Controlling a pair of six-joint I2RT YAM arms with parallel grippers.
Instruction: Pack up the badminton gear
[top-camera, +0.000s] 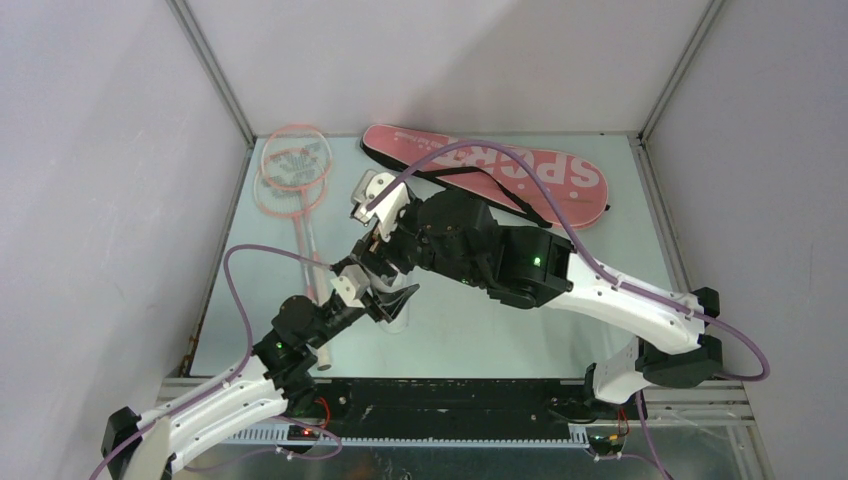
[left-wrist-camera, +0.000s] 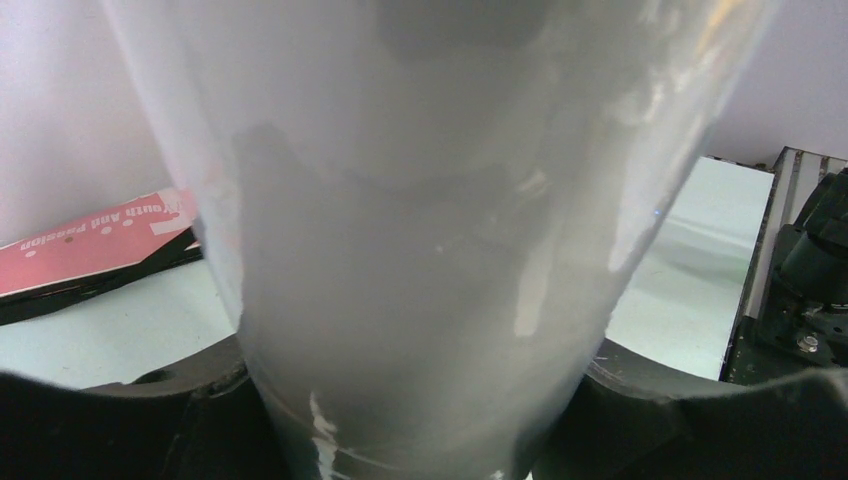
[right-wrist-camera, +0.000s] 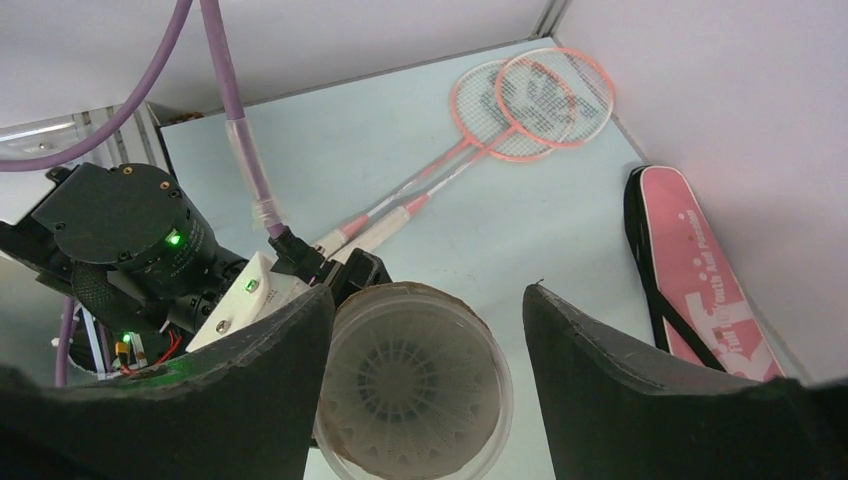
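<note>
My left gripper (top-camera: 385, 300) is shut on a white translucent shuttlecock tube (left-wrist-camera: 470, 230), which fills the left wrist view. In the right wrist view the tube's round capped top (right-wrist-camera: 400, 385) sits between and below the fingers of my right gripper, which is part open and over it. Two pink rackets (top-camera: 296, 165) lie crossed along the left of the table, handles toward the front. A pink racket bag (top-camera: 540, 180) with a black strap lies along the back.
Walls enclose the table (top-camera: 540, 350) at back, left and right. Its front right is clear beneath the right arm. Purple cables (top-camera: 250, 300) loop over both arms.
</note>
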